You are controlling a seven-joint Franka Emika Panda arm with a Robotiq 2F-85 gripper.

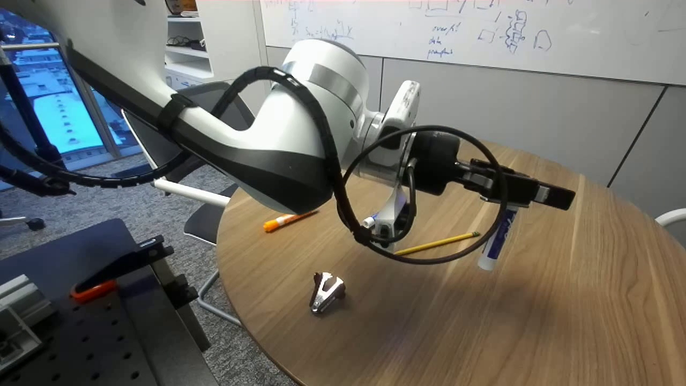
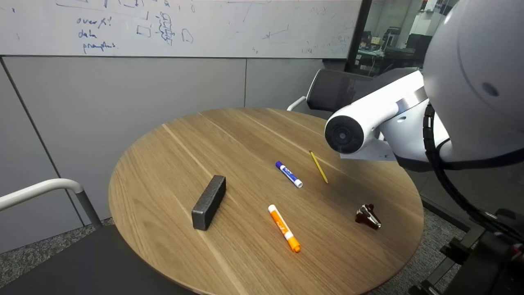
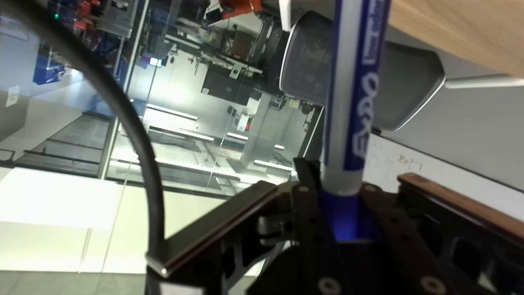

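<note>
My gripper (image 1: 537,192) is shut on a blue Expo marker (image 1: 498,239). In exterior view 1 it holds the marker above the right part of the table, white end down. The wrist view shows that marker (image 3: 348,93) held near its blue cap, its barrel extending upward in the picture. Exterior view 2 shows neither the gripper nor the held marker. Another blue marker (image 2: 288,174) lies on the table, mostly covered by the arm in exterior view 1. An orange marker (image 2: 283,228) and a yellow pencil (image 1: 437,244) also rest there.
A silver and dark staple remover (image 1: 327,293) sits near the table's edge. The black eraser (image 2: 209,202) shows only in exterior view 2. Open surface fills the right of the round table (image 1: 579,296) in exterior view 1. A cable (image 1: 444,260) loops around the wrist.
</note>
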